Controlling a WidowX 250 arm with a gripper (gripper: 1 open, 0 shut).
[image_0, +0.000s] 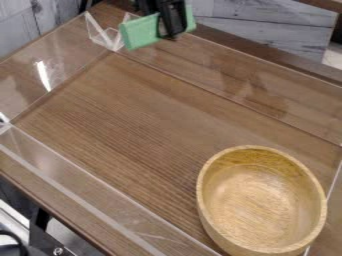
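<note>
My black gripper (166, 22) is at the top of the view, shut on a mint-green block (140, 33), held toward the back of the wooden table (147, 130). The gripper's upper part is out of frame. A yellow round container (262, 166) stands at the front right, with nothing visible inside.
A clear plastic object (107, 32) is behind the block at the back left. A grey marbled wall (267, 30) runs along the back. The middle of the table is clear. Dark items sit beyond the lower left edge.
</note>
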